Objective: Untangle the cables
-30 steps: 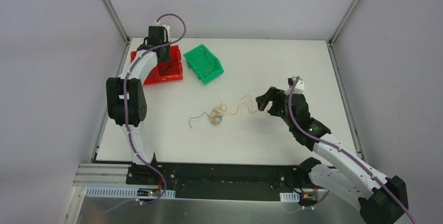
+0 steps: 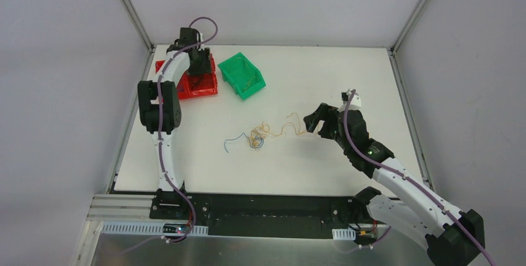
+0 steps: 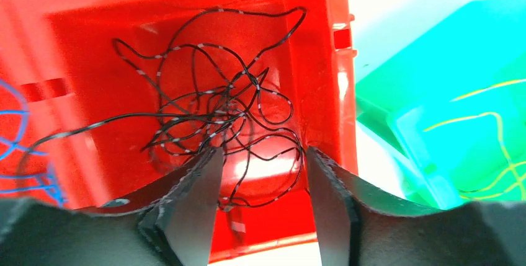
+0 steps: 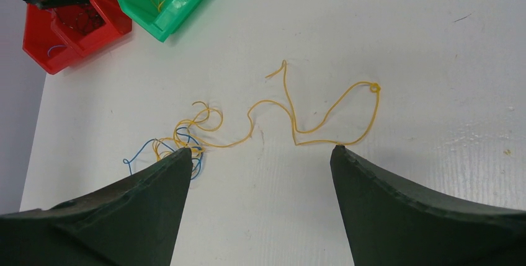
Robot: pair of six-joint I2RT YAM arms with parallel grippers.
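My left gripper is over the right red bin, its fingers parted above a pile of black cables inside; whether a strand lies between them or just beneath is unclear. On the table lies a tangle of yellow cable and blue cable, the yellow stretching to the right with a small knot. My right gripper stands open above the table right of that tangle, nothing between its fingers.
Beside the red bins stands a green bin holding yellow cable. Blue cable shows in the left red bin. The table is clear at the back right and front.
My left arm moved down and slightly back and right over the right red bin. The right arm and the table's cables are unchanged.
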